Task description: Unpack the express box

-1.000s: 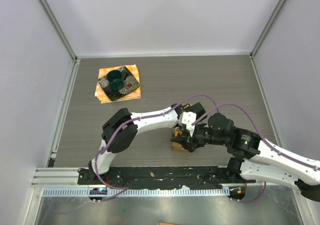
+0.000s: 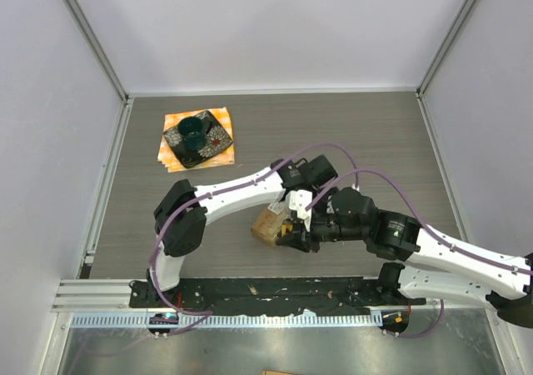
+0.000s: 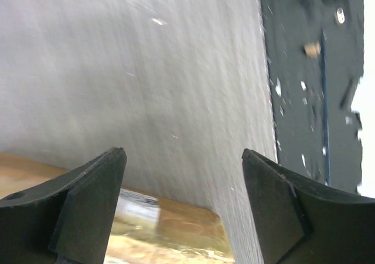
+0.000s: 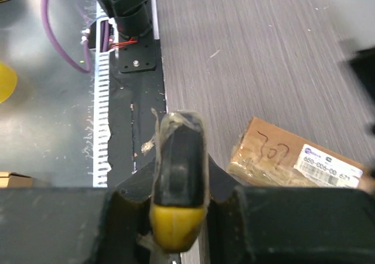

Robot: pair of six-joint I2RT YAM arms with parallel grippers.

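Observation:
The small brown cardboard box (image 2: 268,223) lies on the table under the two arms, partly hidden by them. In the right wrist view the box (image 4: 299,158) shows clear tape, a white label and handwritten marks. My right gripper is shut on a black-and-yellow cutter (image 4: 180,167), which stands out beyond its fingers to the left of the box. The left gripper has its fingers well apart; the taped box (image 3: 181,220) shows low between and behind them, not visibly clamped. From above, the left fingertips are hidden beneath the arms.
At the back left, a dark green cup (image 2: 191,131) stands on a patterned black tray (image 2: 218,142) over an orange checked cloth (image 2: 171,162). A dark strip and white rail (image 2: 225,320) run along the front edge. The back right table is clear.
The box has slid leftward and turned. The left arm has shifted left, its gripper slightly up in the picture. The right arm, still with the cutter, has moved a little left.

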